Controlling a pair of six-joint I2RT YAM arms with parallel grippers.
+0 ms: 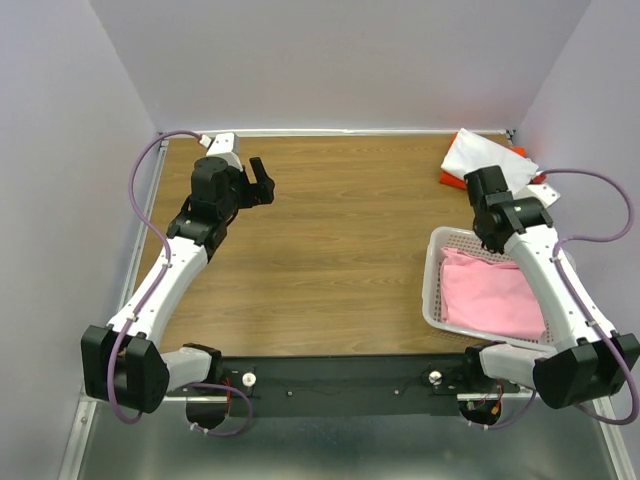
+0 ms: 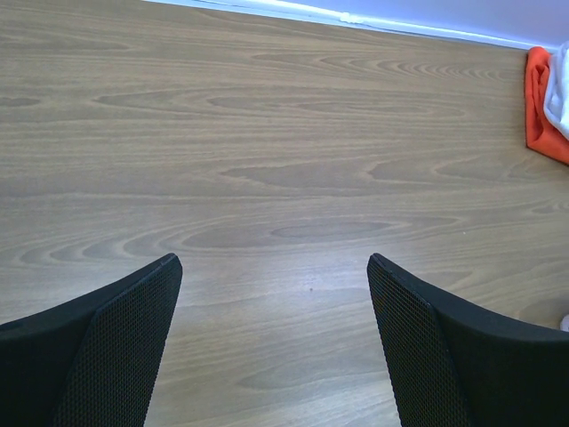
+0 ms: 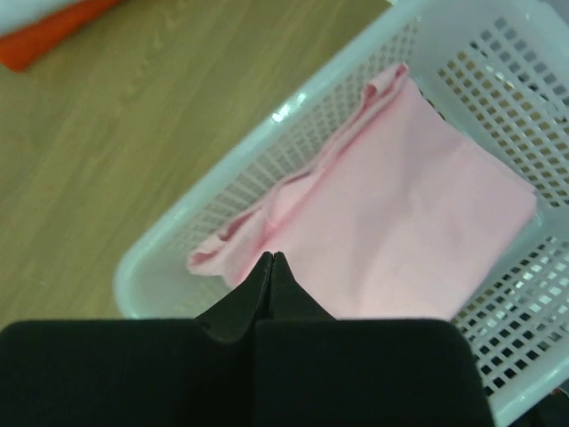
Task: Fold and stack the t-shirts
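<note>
The pink T-shirt [image 1: 490, 300] lies spread in the basket, a fold running along its left edge in the right wrist view. My right gripper is shut with nothing between its fingers, and the pink cloth [image 3: 400, 205] lies below and beyond the tips. From above, that gripper [image 1: 486, 248] hangs over the basket's back part. On the back right of the table, a white folded T-shirt [image 1: 485, 155] rests on an orange one [image 1: 453, 180]. My left gripper [image 1: 262, 181] stands open and empty over bare table at the left.
The white perforated basket [image 1: 432, 275] occupies the table's right front, close to the right wall. Bare wood [image 1: 330, 250] fills the left and middle of the table. Walls bound the back and both sides.
</note>
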